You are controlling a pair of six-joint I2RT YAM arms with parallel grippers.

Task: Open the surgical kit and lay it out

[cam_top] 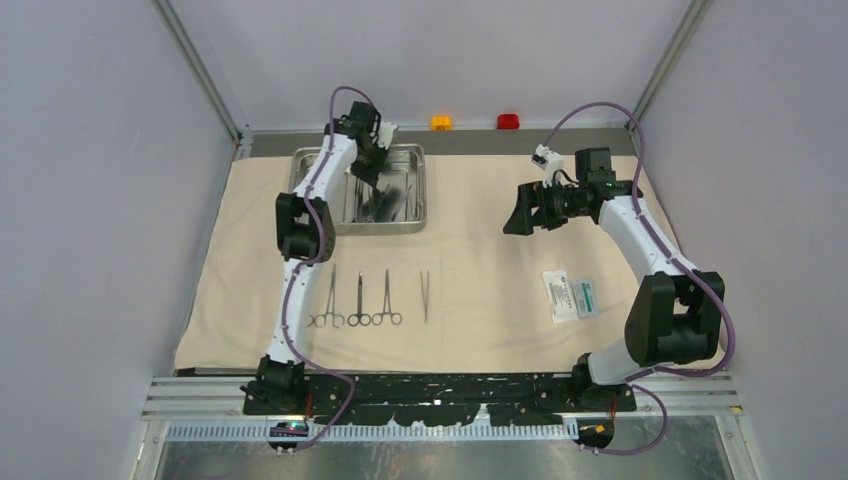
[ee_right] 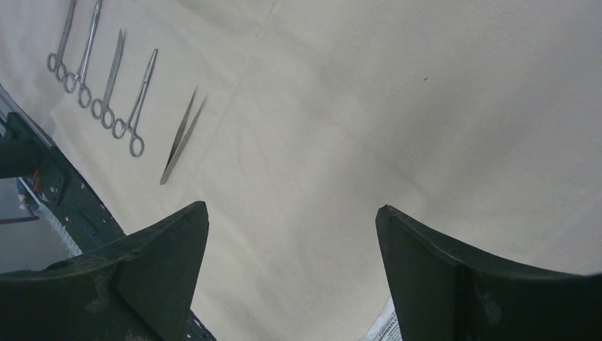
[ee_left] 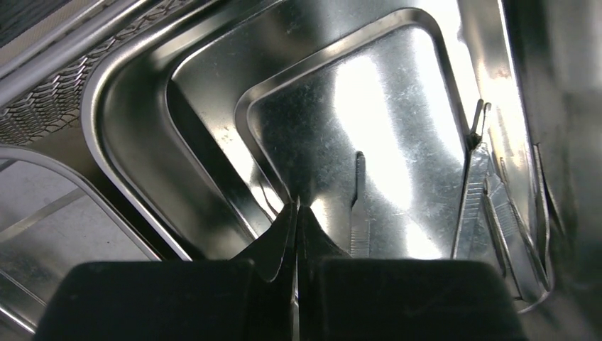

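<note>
Over the steel tray (cam_top: 423, 205) at the back left, my left gripper points down with its fingers pressed together. Nothing clearly shows between the fingertips. Just beyond them in the left wrist view, a scalpel handle (ee_left: 360, 213) lies on the tray floor. Several metal tools, including a tweezer-like one (ee_left: 473, 192), rest along the tray's side. Laid out on the cloth are scissors-like tools (cam_top: 386, 300) in a row and tweezers (cam_top: 425, 297). My right gripper hangs open and empty above bare cloth.
Two flat packets, one white (cam_top: 560, 296) and one teal (cam_top: 585, 298), lie at the right front of the cloth (cam_top: 480, 250). A yellow block (cam_top: 441, 123) and a red block (cam_top: 508, 121) sit behind the back edge. The cloth's centre is free.
</note>
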